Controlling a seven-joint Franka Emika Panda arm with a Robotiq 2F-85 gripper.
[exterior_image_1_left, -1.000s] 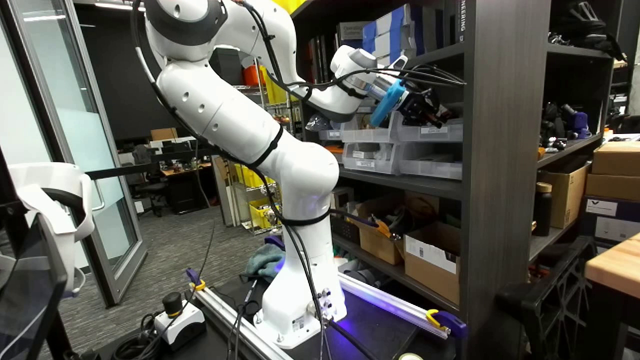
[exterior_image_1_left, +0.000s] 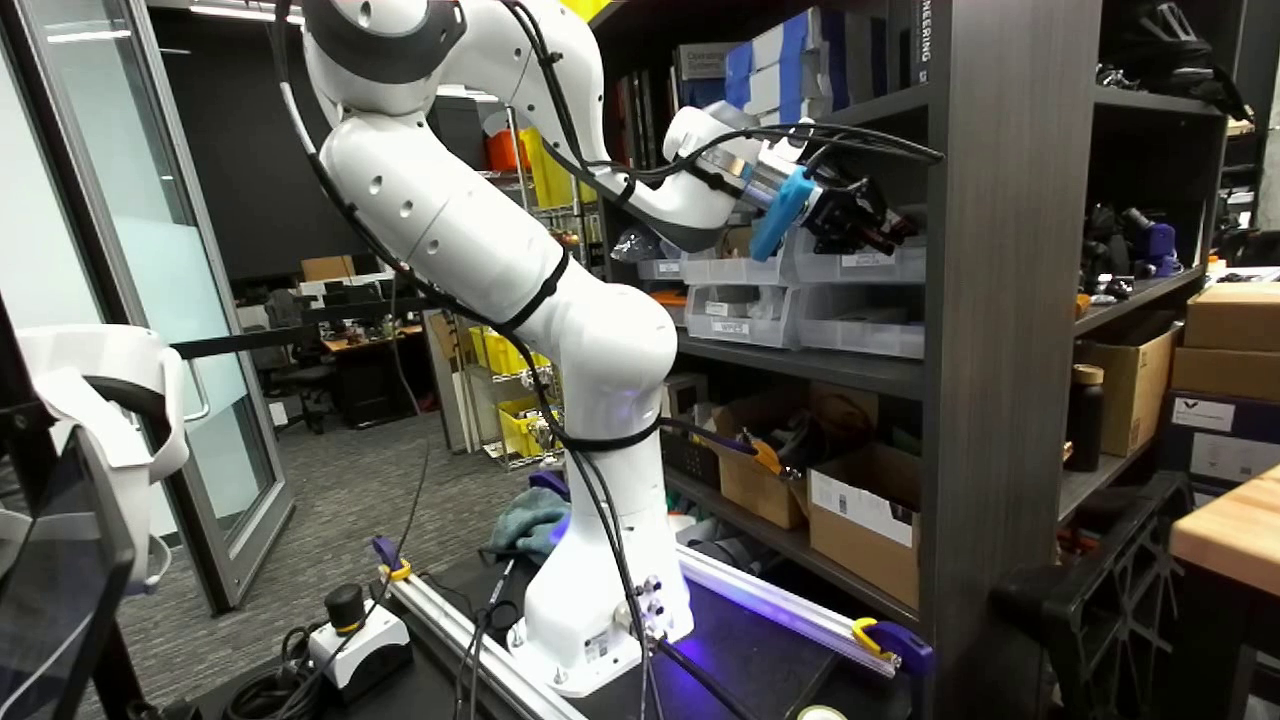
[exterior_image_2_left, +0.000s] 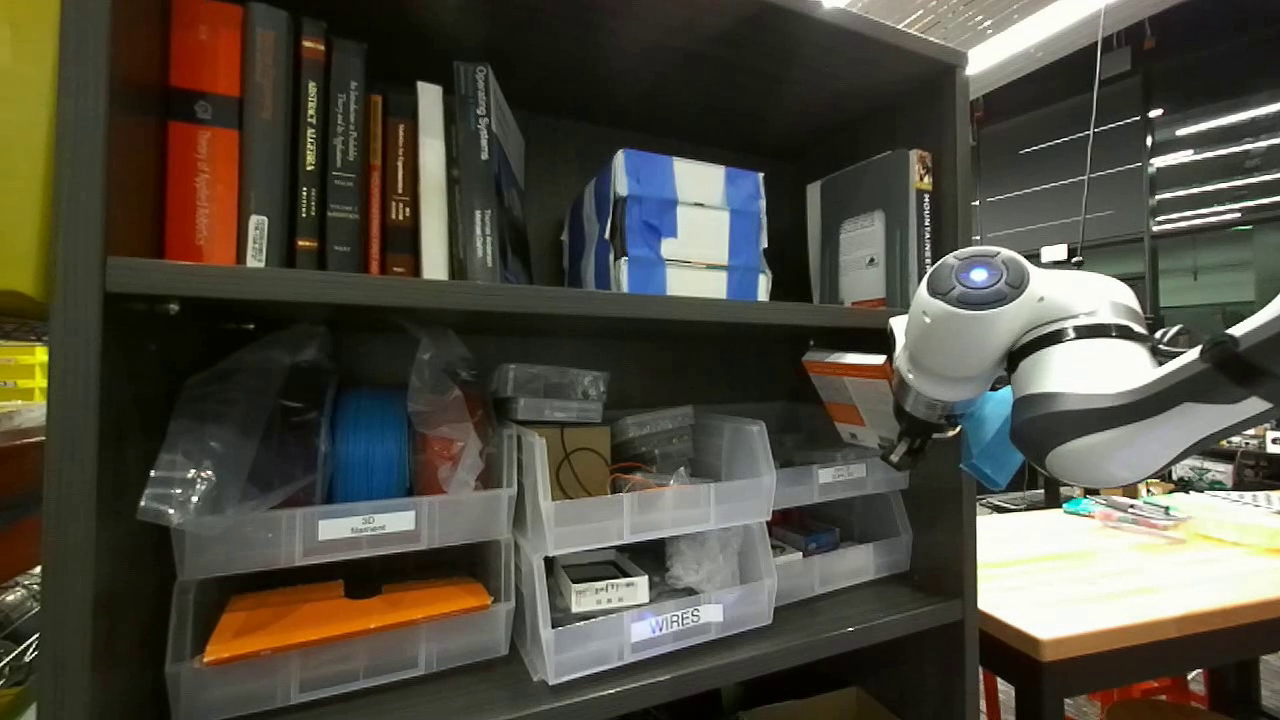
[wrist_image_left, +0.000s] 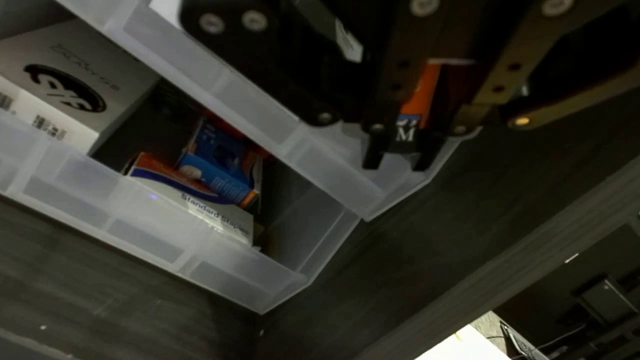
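Note:
An orange and white box (exterior_image_2_left: 854, 402) hangs tilted above the upper right bin, at the front of the shelf. My gripper is shut on it; in the wrist view an orange edge with a blue end and a white letter M shows between the fingers. The upper right clear bin (exterior_image_2_left: 842, 482) lies just below the gripper, and in the wrist view its corner shows behind the fingertips. From the side my gripper (exterior_image_1_left: 882, 230) appears dark in front of the shelf, with the held box largely hidden there.
Below is a lower bin (wrist_image_left: 288, 273) with a staples box (wrist_image_left: 204, 210), a blue box (wrist_image_left: 219, 162) and a white box (wrist_image_left: 78, 78). The shelf's side panel (exterior_image_2_left: 966, 360) stands close on the right. Books (exterior_image_2_left: 882, 228) fill the shelf above.
The arm and gripper have shifted slightly to the right in exterior view 1. The bins and shelf look the same.

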